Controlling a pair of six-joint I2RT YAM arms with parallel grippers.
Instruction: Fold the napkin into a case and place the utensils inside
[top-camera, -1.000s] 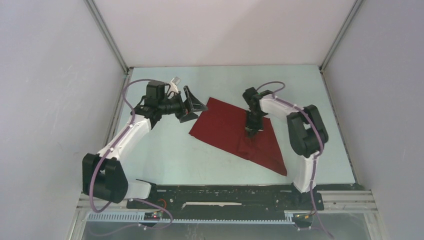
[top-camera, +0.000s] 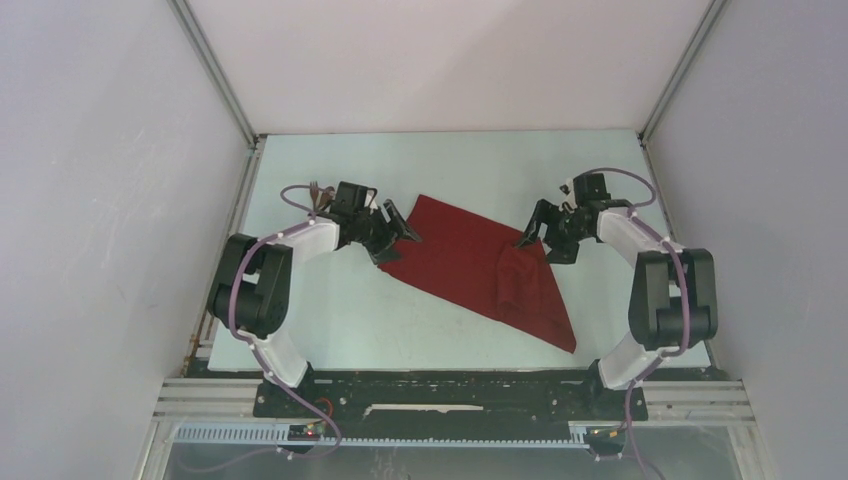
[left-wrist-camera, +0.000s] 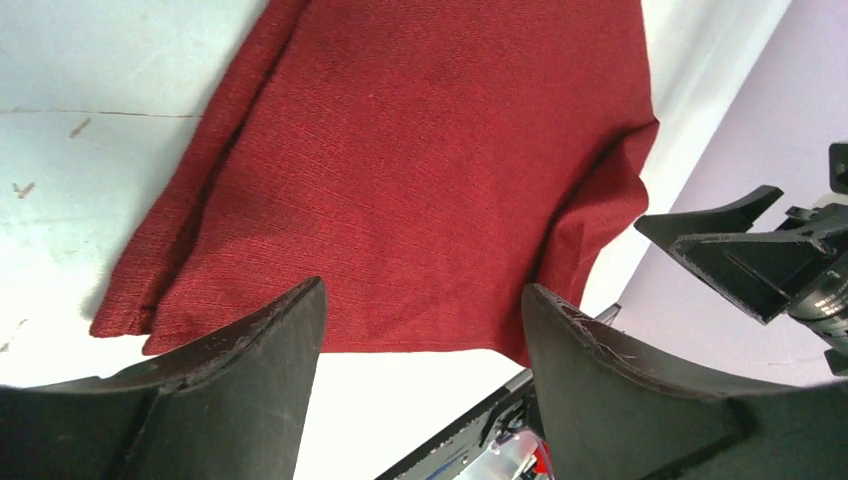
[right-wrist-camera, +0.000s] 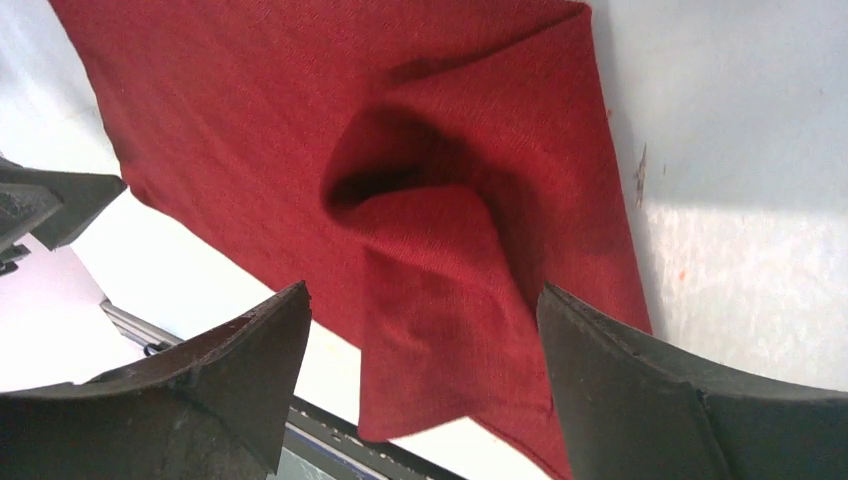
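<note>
Slanting across the table is the red napkin, flat at its left and bunched into a raised fold near its right end. The lower right corner points toward the front edge. In the right wrist view the fold makes a hollow ridge, with a loose flap below it. Over the napkin's left end my left gripper stands open, nothing between its fingers. My right gripper is open above the right end, also empty. Utensils, among them a fork, lie behind the left arm, partly hidden.
Bare white table lies behind the napkin and at its front left. A dark rail runs along the front edge. Walls close in the left, right and back.
My right gripper has let go of the bunched fold and moved right. The left gripper has come lower over the napkin's left end. The right part of the napkin has shifted slightly right.
</note>
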